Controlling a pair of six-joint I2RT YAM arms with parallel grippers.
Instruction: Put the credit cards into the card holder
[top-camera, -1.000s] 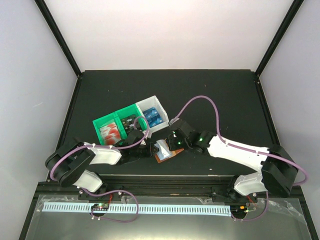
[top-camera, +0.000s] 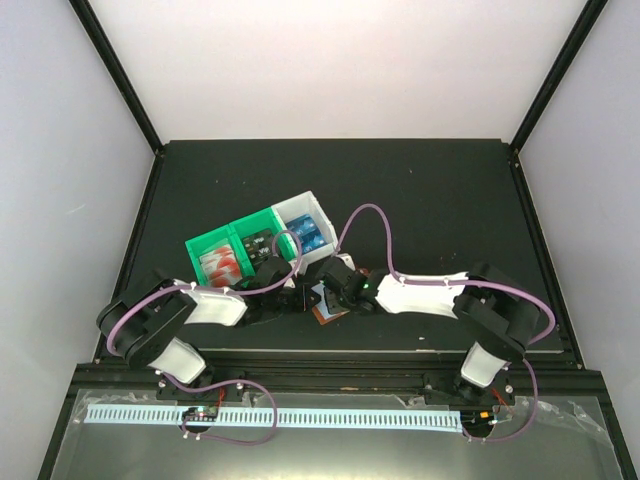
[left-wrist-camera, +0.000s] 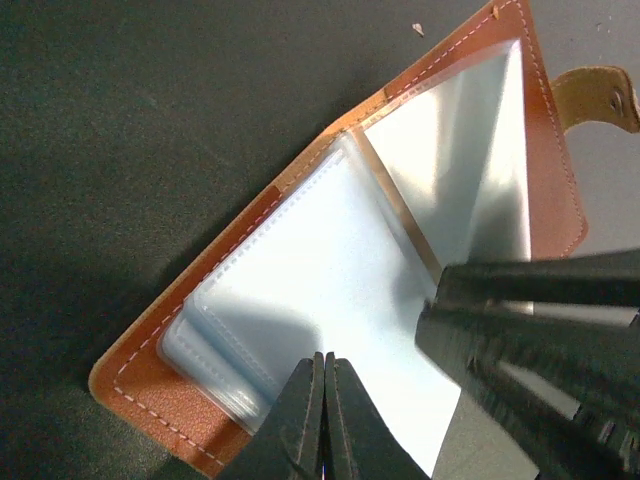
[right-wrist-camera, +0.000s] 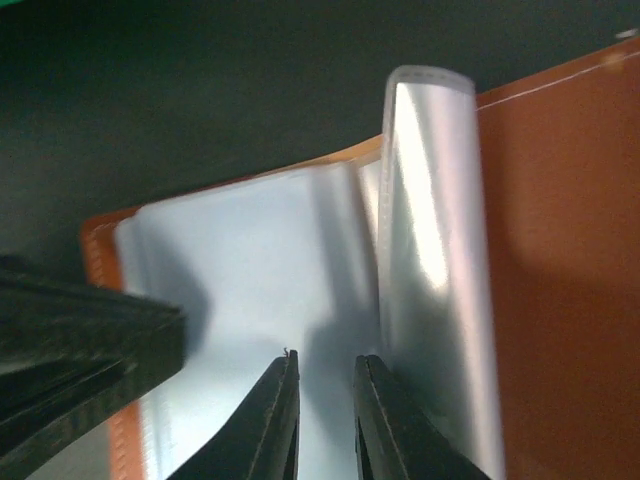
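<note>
The brown leather card holder (left-wrist-camera: 150, 370) lies open on the dark table, its stitched edge and strap visible in the left wrist view. White translucent sleeves (left-wrist-camera: 300, 270) lie on its left half; another sleeve (right-wrist-camera: 440, 240) curves upward beside the right fingers. My left gripper is shut over the sleeves, with nothing visible between its fingertips. From the opposite side my right gripper reaches over the sleeves. A narrow gap separates its fingertips; whether they pinch a sleeve cannot be made out. Cards lie in the box: red (top-camera: 221, 265), dark (top-camera: 259, 245) and blue (top-camera: 306, 234).
The box has two green compartments (top-camera: 229, 232) and a white one (top-camera: 295, 206), just behind both grippers. The two grippers stand very close together over the holder. Bare black table (top-camera: 430, 210) extends to the back and right.
The right gripper has moved left over the card holder, close to the left gripper, and now covers more of it from above. The left arm has barely moved.
</note>
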